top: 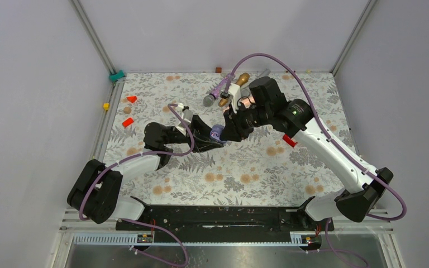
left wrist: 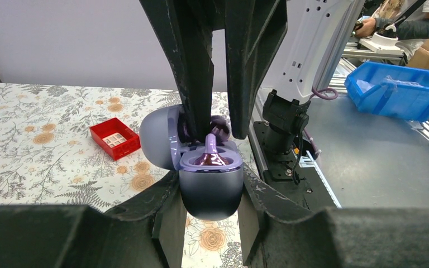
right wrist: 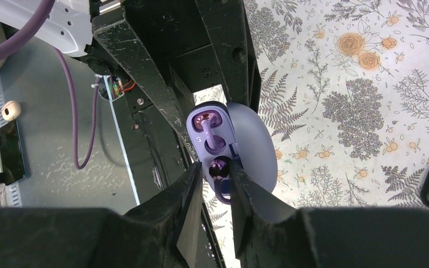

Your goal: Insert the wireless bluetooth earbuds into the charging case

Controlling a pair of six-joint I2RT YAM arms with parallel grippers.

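Observation:
A lavender charging case (left wrist: 210, 187) with its lid (right wrist: 254, 139) raised is held up mid-table, my left gripper shut on it. In the right wrist view one purple earbud (right wrist: 206, 125) sits in the upper slot. A second purple piece (right wrist: 219, 166) is at the lower slot, right at the fingertips of my right gripper, which are slightly apart; whether they touch it is unclear. In the top view the case (top: 217, 133) is mostly covered by both grippers.
Hand tools (top: 218, 89) lie at the back. A red tray (left wrist: 114, 146) is on the right side of the table, small coloured blocks (top: 127, 122) on the left. The front of the table is clear.

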